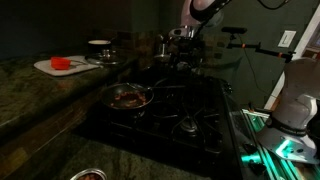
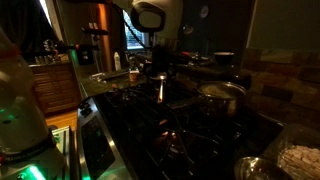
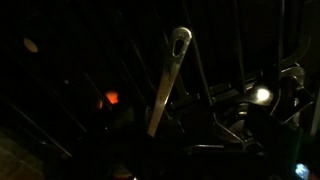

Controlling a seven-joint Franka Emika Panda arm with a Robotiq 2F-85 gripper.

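Note:
A dark frying pan (image 1: pixel 125 97) sits on the black stove, its inside reddish-brown. Its handle (image 1: pixel 168 87) reaches out to the right in exterior view 1. Over the rear of the stove hangs my gripper (image 1: pixel 178 60), pointing down and open. Seen from the other side, the gripper (image 2: pixel 160 68) is apart from the pan (image 2: pixel 222 96). A pale metal handle (image 3: pixel 170 76) with a hole in its end crosses the middle of the wrist view, below the camera. The fingers are hard to make out in the dark.
Black stove grates (image 1: pixel 188 124) fill the middle. On the left counter lies a white tray (image 1: pixel 52 71) with a red object (image 1: pixel 61 63). A small metal bowl (image 1: pixel 89 174) stands at the near edge. Bottles (image 2: pixel 133 75) stand at the back in exterior view 2.

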